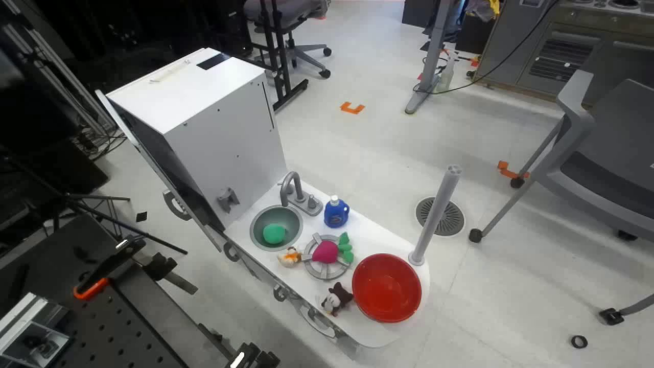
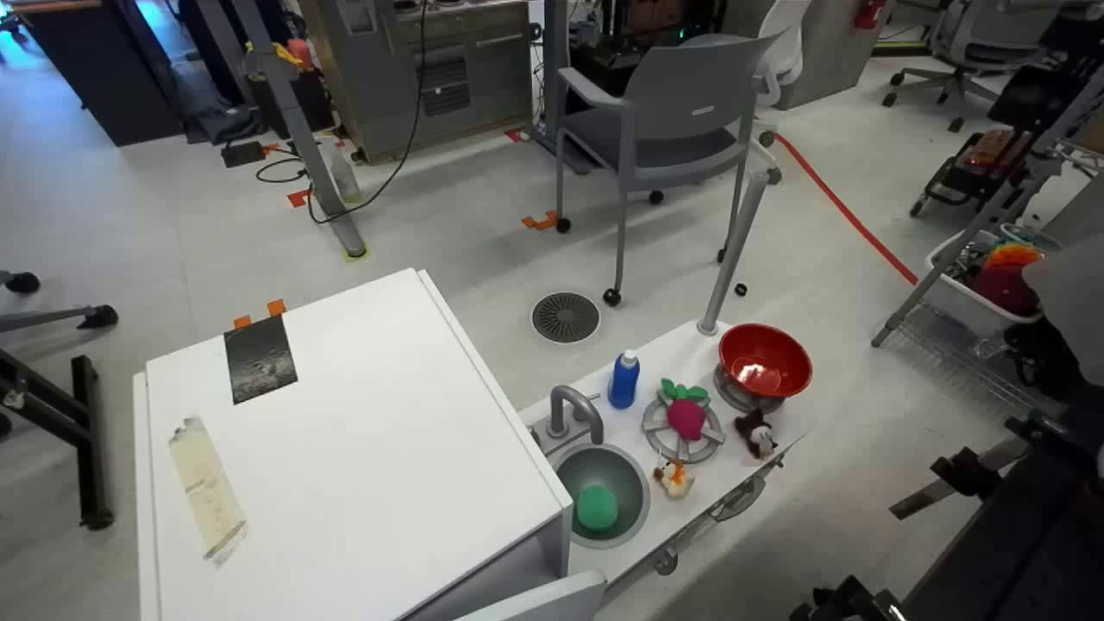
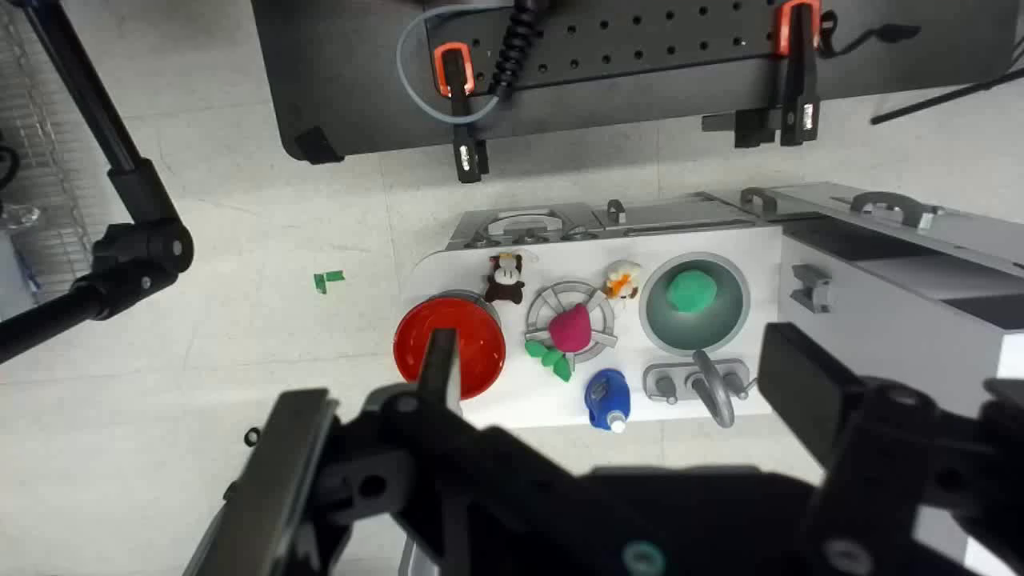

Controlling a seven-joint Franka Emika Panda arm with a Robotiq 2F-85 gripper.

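Observation:
High over the toy kitchen counter (image 3: pixel 624 389), my gripper is open and holds nothing; neither exterior view shows it. A red bowl (image 1: pixel 387 288) stands at the counter's rounded end. On the grey burner (image 1: pixel 311 267) rests a magenta beet-like toy (image 1: pixel 325 252) with green leaves (image 1: pixel 346 247). Inside the sink (image 2: pixel 631 517) lies a green rounded toy (image 2: pixel 597 507). A blue bottle (image 2: pixel 624 381) with a white cap stands upright beside the faucet (image 2: pixel 560 408). Near the front edge sit a brown-and-white plush (image 3: pixel 505 278) and a small white-and-orange plush (image 3: pixel 623 279).
A tall white cabinet (image 1: pixel 227 129) rises beside the sink, its door (image 3: pixel 950 226) ajar. At the counter's far corner stands a grey post (image 1: pixel 436 214). A dark table (image 3: pixel 365 115) with clamps faces the kitchen, leaving a strip of floor between.

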